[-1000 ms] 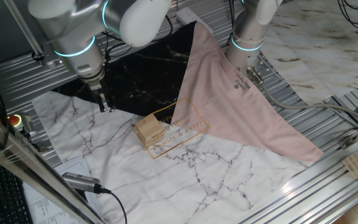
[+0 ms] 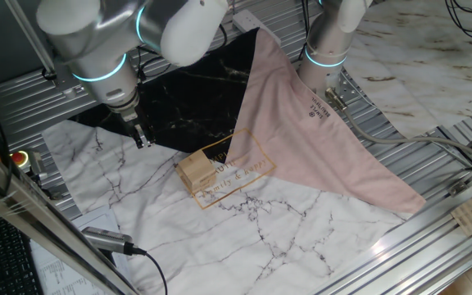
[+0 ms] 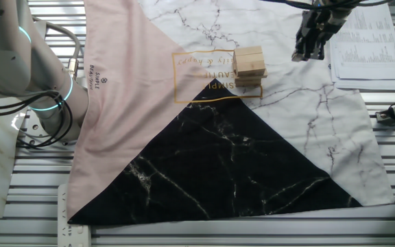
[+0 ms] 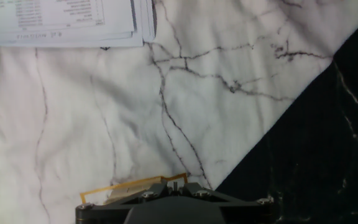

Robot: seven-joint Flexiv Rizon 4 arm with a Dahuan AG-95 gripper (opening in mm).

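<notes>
A small stack of pale wooden blocks (image 2: 195, 170) rests on the cloth, over one edge of the gold printed frame. From the other side, the upper block (image 3: 249, 60) sits on thinner wooden pieces (image 3: 249, 81). My gripper (image 2: 144, 145) hangs above the marble-patterned cloth, apart from the stack and to its left in exterior view 1. Exterior view 2 has the gripper (image 3: 307, 57) to the right of the blocks. No object shows in its grasp, but the finger gap is unclear. Only dark gripper parts appear along the wrist view's bottom edge, partly covering the gold frame.
The cloth (image 2: 285, 238) has white, black and pink areas with some folds. Papers (image 4: 55, 22) lie beside it. My arm's base (image 2: 326, 61) stands at the pink side. A metal post (image 2: 47, 205) rises at the near left. Much of the white area is clear.
</notes>
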